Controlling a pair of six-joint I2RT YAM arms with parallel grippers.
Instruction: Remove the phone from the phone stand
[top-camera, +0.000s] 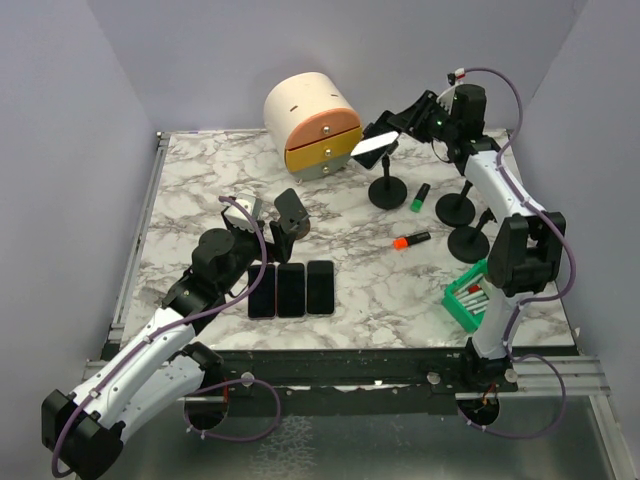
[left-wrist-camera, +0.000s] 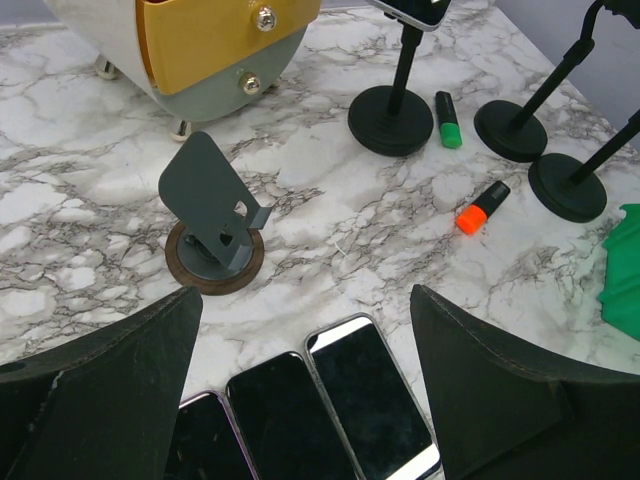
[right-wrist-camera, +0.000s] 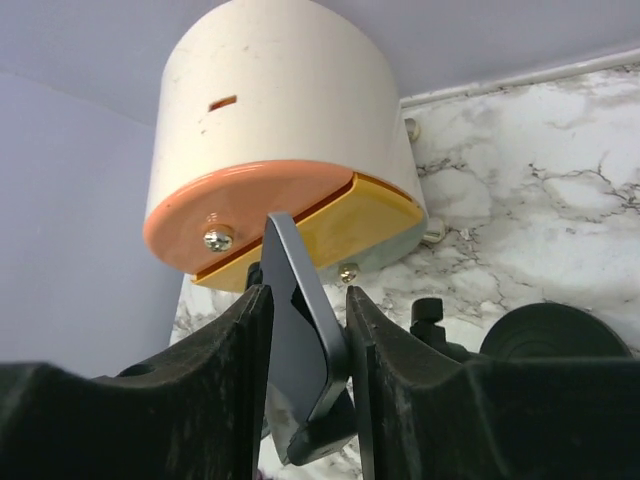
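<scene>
A phone (top-camera: 372, 146) is tilted on the tall black stand (top-camera: 386, 191) at the back right, its pale side catching light. My right gripper (top-camera: 405, 123) is at its upper right; in the right wrist view the phone (right-wrist-camera: 305, 320) stands edge-on between the fingers, and whether they grip it cannot be told. My left gripper hangs open above the front left, near three phones (top-camera: 291, 290) lying flat and an empty angled holder (left-wrist-camera: 208, 200).
A rounded drawer cabinet (top-camera: 312, 115) stands at the back. Two more black stands (top-camera: 467, 243), two markers (top-camera: 411, 240) and a green basket (top-camera: 452, 306) are on the right. The middle table is clear.
</scene>
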